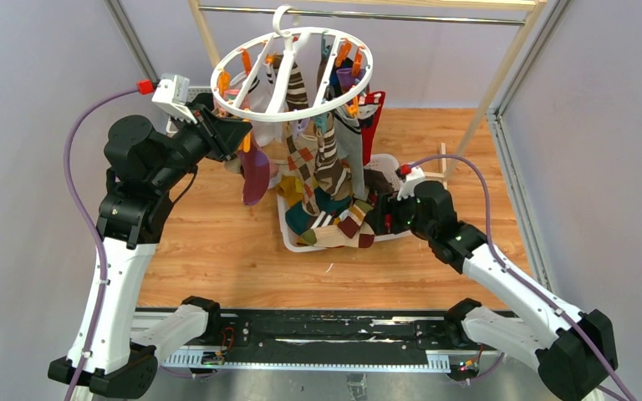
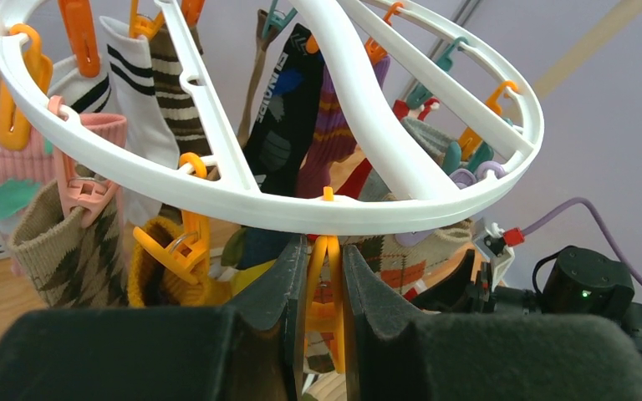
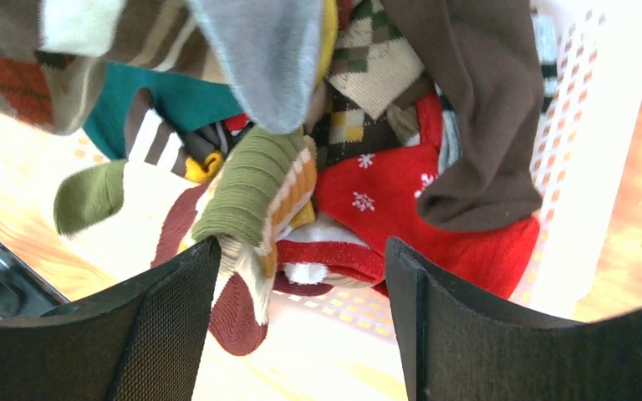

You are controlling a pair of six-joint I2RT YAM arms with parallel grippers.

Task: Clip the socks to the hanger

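The round white hanger (image 1: 290,109) has many clips, socks hanging from several. In the left wrist view my left gripper is shut on an orange clip (image 2: 328,251) at the hanger's rim. In the right wrist view my right gripper stands open over socks heaped in the basket (image 3: 585,125): a green, cream and maroon sock (image 3: 251,184) by its left finger, red socks (image 3: 435,251) with snowflakes, and a dark brown one (image 3: 485,109).
A wooden frame with a metal rod (image 1: 418,23) stands behind the hanger. The wooden floor (image 1: 242,280) is bare in front of the basket. Walls enclose both sides.
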